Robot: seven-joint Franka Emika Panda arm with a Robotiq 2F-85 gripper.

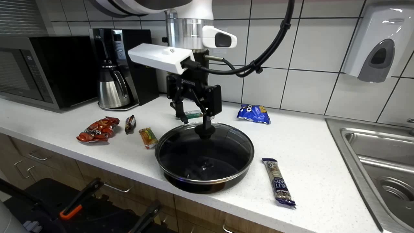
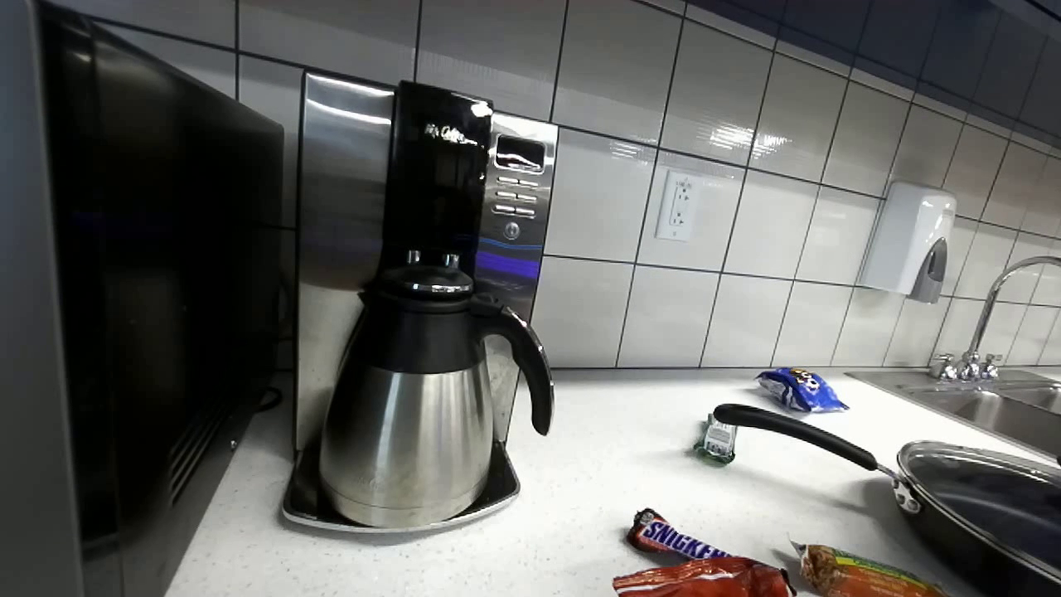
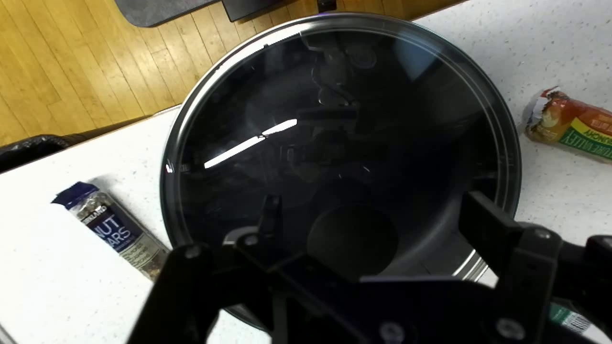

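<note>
A black pan (image 1: 203,188) stands on the white counter, covered by a glass lid (image 1: 178,153) with a steel rim. My gripper (image 1: 196,123) hangs close over the back part of this lid, its fingers apart. One finger overlaps the black lid knob (image 1: 204,134) in exterior view 1; I cannot tell whether they touch. In the wrist view the round knob (image 3: 353,238) shows between the spread fingers of the gripper, nearer the left one. Exterior view 2 shows the pan's long black handle (image 2: 796,433) but no gripper.
A nut bar (image 1: 277,182) lies right of the pan, a granola bar (image 1: 147,138) left. Farther left are a Snickers (image 1: 130,124) and a red bag (image 1: 99,130). Behind are a green packet (image 1: 193,114) and a blue bag (image 1: 254,114). A coffee maker (image 2: 428,298) stands back left.
</note>
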